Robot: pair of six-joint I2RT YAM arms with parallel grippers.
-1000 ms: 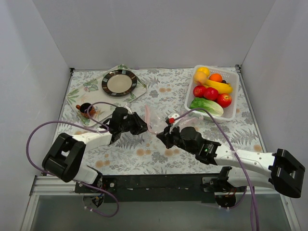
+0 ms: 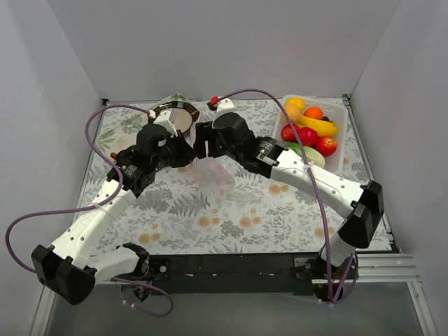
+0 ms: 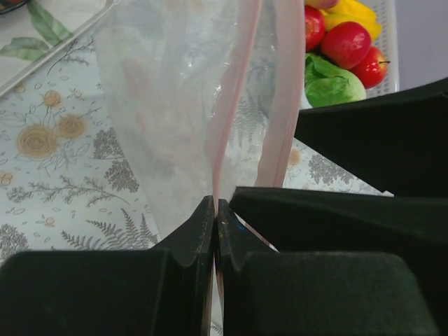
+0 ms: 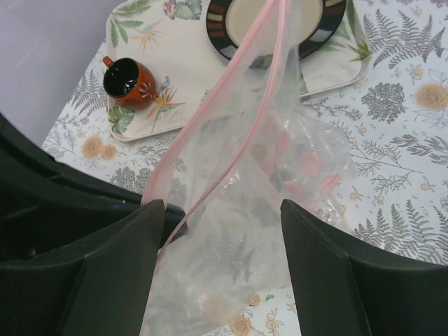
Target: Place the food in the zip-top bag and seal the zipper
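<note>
The clear zip top bag (image 2: 213, 175) with pink edging hangs above the table's middle, mouth upward. My left gripper is shut on one of its pink edges. My right gripper stands open right beside the left one; in the right wrist view the bag's pink strip and the left fingertip pass between its spread fingers. No food shows inside the bag. The food, including red fruit (image 3: 346, 45), a green vegetable (image 3: 332, 82), a banana (image 2: 318, 126) and oranges (image 2: 313, 113), lies in a white basket (image 2: 337, 162). I cannot make out the zip's slider.
Behind the arms at the back left lies a floral tray (image 4: 183, 77) with a dark-rimmed plate (image 4: 222, 36) and an orange-brown mug (image 4: 130, 82). The front half of the flowered tabletop (image 2: 231, 231) is clear.
Both arms have moved back, and the right one also leftward, up close to the left.
</note>
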